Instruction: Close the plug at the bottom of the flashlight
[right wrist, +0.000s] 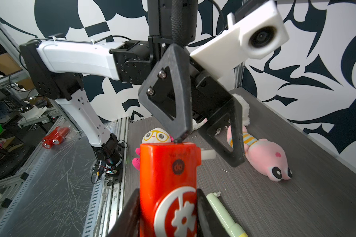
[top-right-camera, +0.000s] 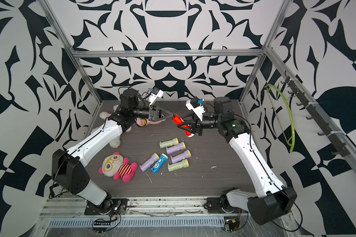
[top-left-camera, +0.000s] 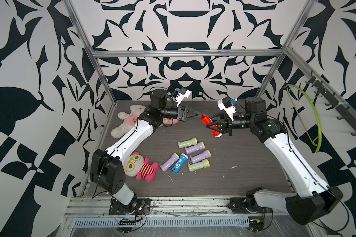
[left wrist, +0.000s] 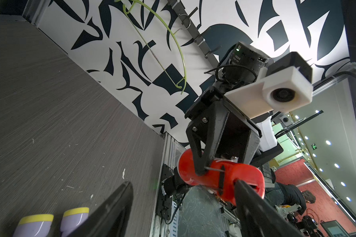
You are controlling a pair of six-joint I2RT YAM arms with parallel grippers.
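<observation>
A red flashlight (right wrist: 158, 169) with a white gear mark is tilted in the air above the table, its plug end pointing up toward my left arm. My right gripper (top-left-camera: 210, 122) is shut on its body. From the side near that end a pale tab (right wrist: 208, 154), which looks like the plug, sticks out. My left gripper is open, fingers apart, facing the flashlight. In the right wrist view, one of its fingertips (right wrist: 182, 134) appears at the end face; contact cannot be told. The other finger stands to the right, beyond the tab.
Several purple and green flashlights and a blue flashlight (top-left-camera: 180, 163) lie on the table below. A pink striped doll (top-left-camera: 140, 166), a white bear (top-left-camera: 124, 124) and a pink toy (right wrist: 265, 156) lie to the left. The table's right side is clear.
</observation>
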